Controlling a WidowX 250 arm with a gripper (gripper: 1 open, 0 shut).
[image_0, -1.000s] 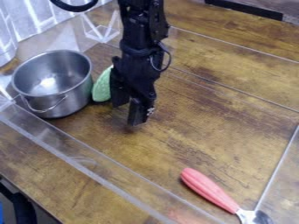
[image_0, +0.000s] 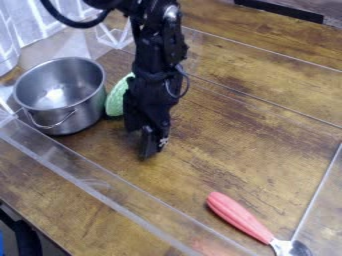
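A black robot arm reaches down from the top of the view, its gripper (image_0: 150, 130) low over the wooden table, just right of a pale green object (image_0: 116, 98) that is partly hidden behind the arm. Whether the fingers are open or shut, or hold anything, is too dark to tell. A steel pot (image_0: 60, 88) with a handle stands to the left of the gripper. A utensil with a pink handle (image_0: 238, 215) lies at the lower right.
The table (image_0: 254, 120) has broad free room to the right and in front of the gripper. Clear strips or edges run along the left and right sides. A white translucent surface is at the upper left.
The arm and gripper have shifted slightly, with the gripper a little lower. The pot, green object and pink-handled utensil look unmoved.
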